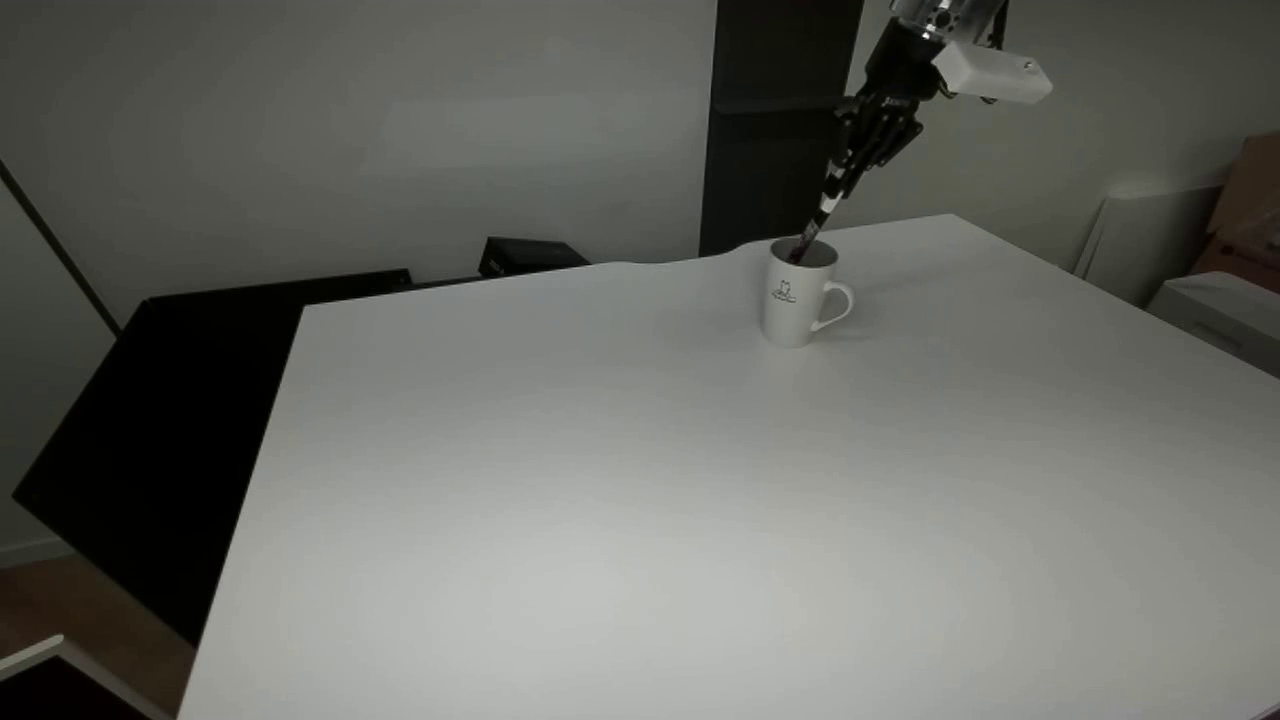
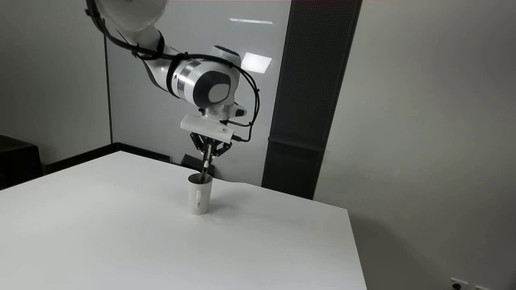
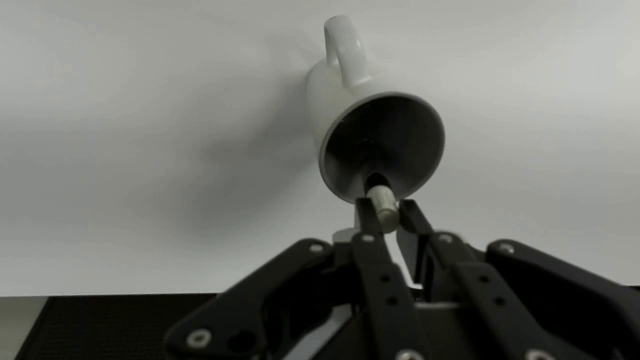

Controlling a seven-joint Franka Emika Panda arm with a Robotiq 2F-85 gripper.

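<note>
A white mug [image 1: 788,306] with a small drawing on its side stands upright near the table's back edge. In the second exterior view the mug [image 2: 197,199] has its handle toward the camera. A slim dark-and-white marker-like stick [image 1: 815,228] slants out of the mug, its lower part inside the rim. Above the mug my gripper [image 1: 843,180] is shut on the stick's upper part. Seen from the wrist, the stick's pale end [image 3: 382,204] sits between the fingertips of the gripper, and the mug [image 3: 336,99] opens toward me. The stick's lower tip is hidden within the dark interior.
The white table [image 1: 600,504] is otherwise bare, with wide free room in front of the mug. A black box [image 1: 528,256] lies beyond the back edge, and a dark panel [image 1: 774,144] rises behind. Boxes [image 1: 1230,318] stand off to the right.
</note>
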